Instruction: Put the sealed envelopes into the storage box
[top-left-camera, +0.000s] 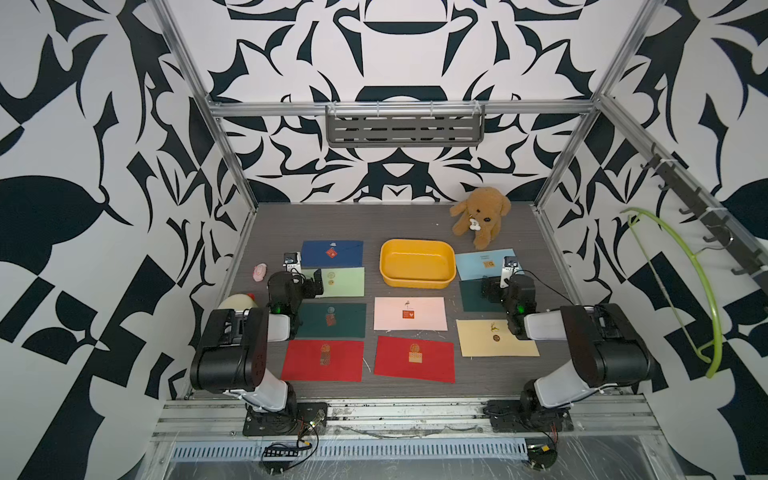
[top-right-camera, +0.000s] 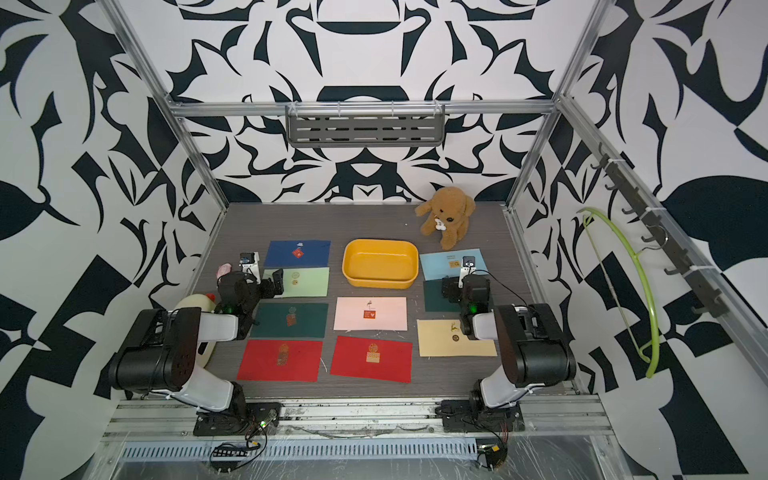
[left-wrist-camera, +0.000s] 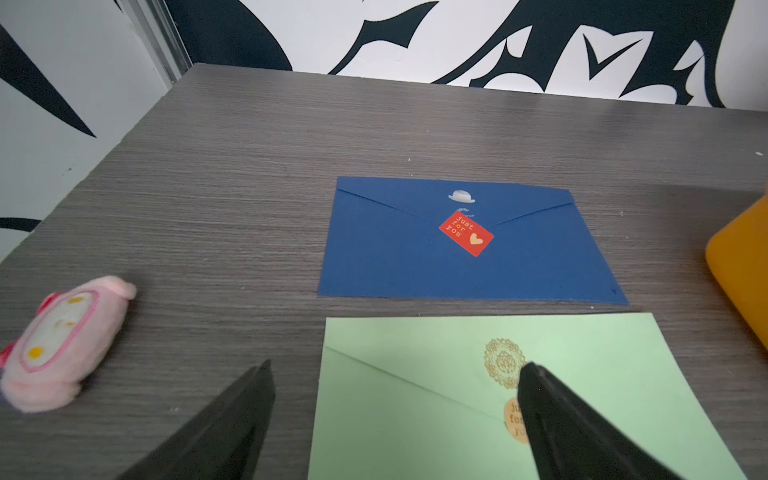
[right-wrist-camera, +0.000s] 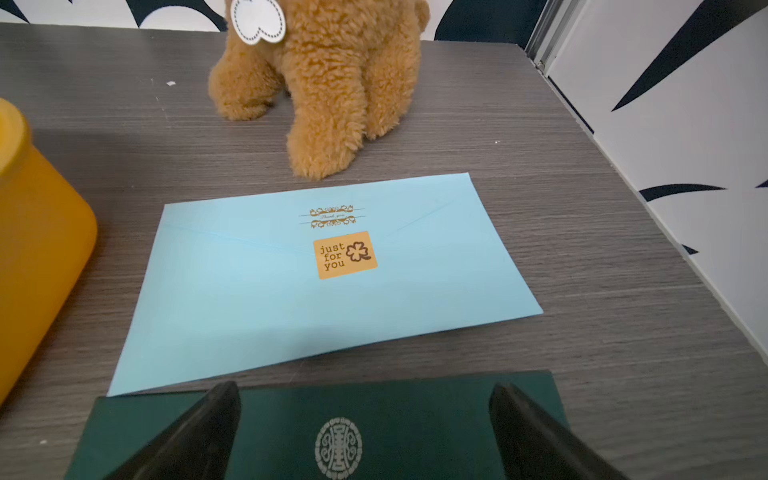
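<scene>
The yellow storage box (top-left-camera: 417, 284) stands empty at the table's middle. To its left lie a blue envelope (left-wrist-camera: 448, 272), a light green one (left-wrist-camera: 400, 432) and a dark green one (top-left-camera: 344, 320). Right of it are a light blue envelope (right-wrist-camera: 240, 304), another dark green envelope (right-wrist-camera: 416, 424) and a cream one (top-left-camera: 520, 346). A pink envelope (top-left-camera: 388, 318) and two red envelopes (top-left-camera: 300, 364) lie nearer the front. Over the light green envelope's left part, my left gripper is open and empty. My right gripper stands open above the right dark green envelope, holding nothing.
A brown plush dog (top-left-camera: 489, 209) sits behind the light blue envelope. A small pink toy (left-wrist-camera: 72, 344) lies at the left edge, and a pale round object (top-right-camera: 194, 302) is partly hidden behind the left arm. The back left of the table is bare.
</scene>
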